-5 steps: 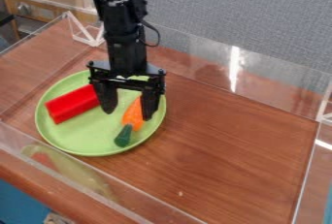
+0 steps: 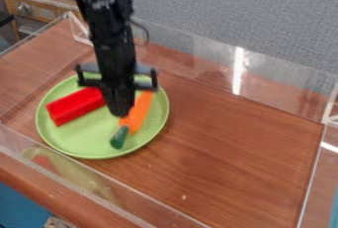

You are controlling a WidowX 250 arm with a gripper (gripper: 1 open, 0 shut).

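My black gripper [image 2: 119, 96] hangs over a green plate [image 2: 93, 143] on the wooden table, its fingers low between a red block [image 2: 74, 106] on the left and an orange carrot with a dark green end [image 2: 132, 121] on the right. The fingers look drawn together, and nothing is clearly held between them. The tips partly hide both objects' upper ends, so contact cannot be told.
Bare wood [image 2: 244, 173] fills the right half of the table. A clear plastic barrier runs along the back and front edges, with a grey wall behind.
The gripper has shifted slightly left, and its two fingers, spread wider earlier, now appear closer together. The plate and red block show no clear movement, but the carrot has shifted slightly.
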